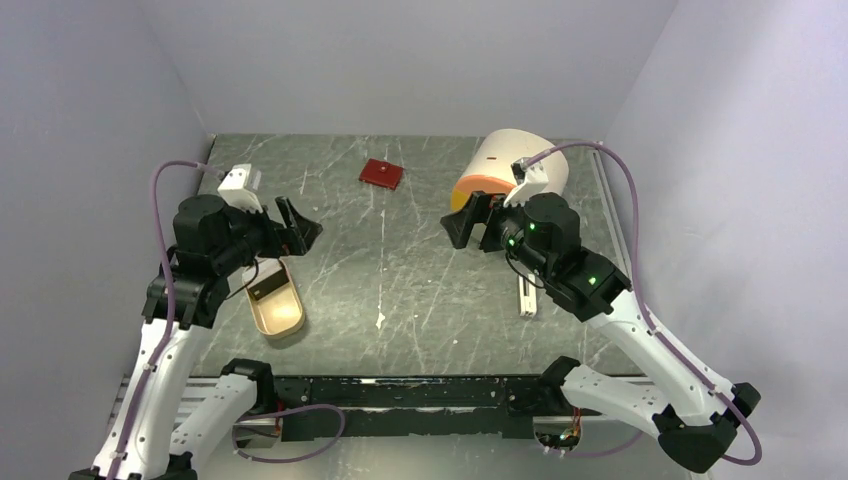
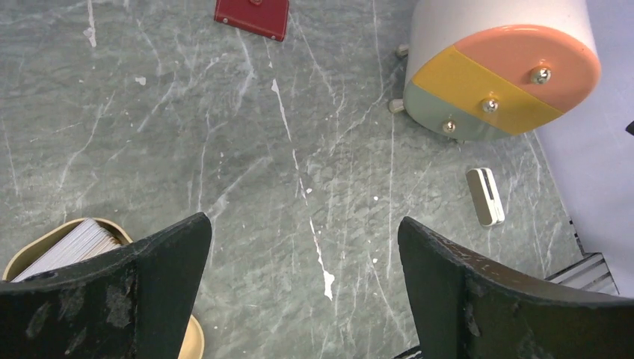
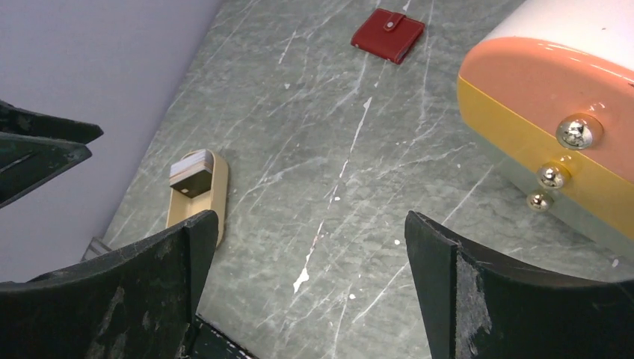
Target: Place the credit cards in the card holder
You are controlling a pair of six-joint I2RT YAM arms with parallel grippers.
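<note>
A small dark red card holder [image 1: 382,173] lies flat and closed at the back of the table; its strap and snap show in the right wrist view [image 3: 387,34]. On the left, a tan tray [image 1: 281,318] holds a stack of cards [image 2: 69,250] at one end, partly covered by my left finger in the left wrist view. Above the table's left side, close to the tray, hovers my left gripper [image 1: 302,217], open and empty. My right gripper [image 1: 461,210] is open too, raised in front of the drum-shaped cabinet, with only bare table between its fingers.
That white cabinet [image 1: 515,158] with coloured drawers and round knobs fills the back right. A small white slotted block [image 2: 485,196] lies in front of it. The middle of the marbled table [image 1: 390,290] is clear. Walls rise on the left, right and back.
</note>
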